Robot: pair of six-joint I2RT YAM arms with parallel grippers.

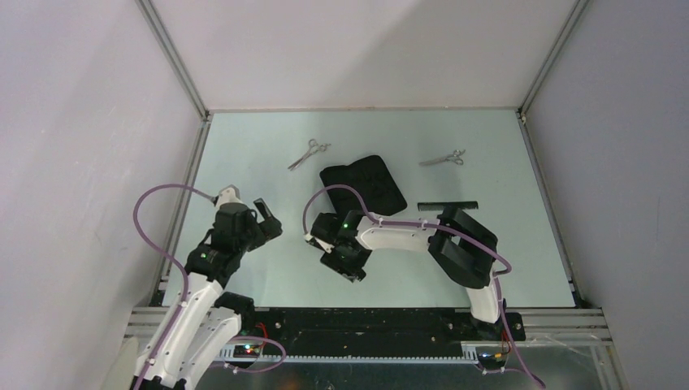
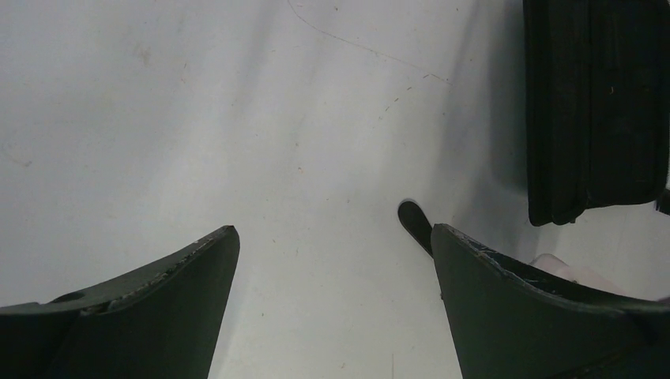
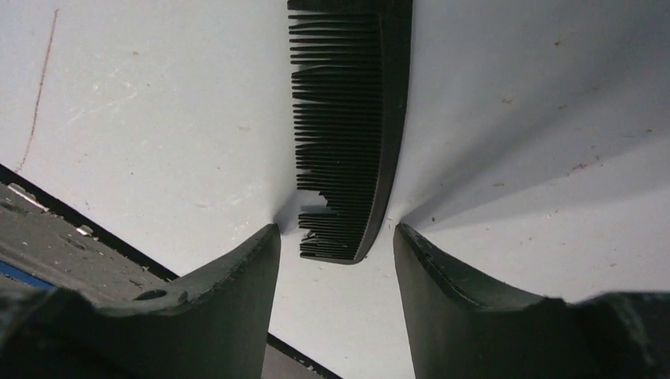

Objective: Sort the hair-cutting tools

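A black comb (image 3: 348, 118) lies on the table in the right wrist view; my right gripper is part open, its fingertips either side of the comb's tip, apart from it. In the top view another black comb (image 1: 447, 205) lies at the right, with silver scissors at back left (image 1: 309, 153) and back right (image 1: 443, 158). The black case (image 1: 366, 180) is at the middle, partly behind the right arm. My left gripper hangs open over bare table left of the case, nothing between its fingers.
The table's front edge (image 3: 118, 253) runs near my right gripper. The left and back areas of the table are mostly clear. Side walls bound the workspace.
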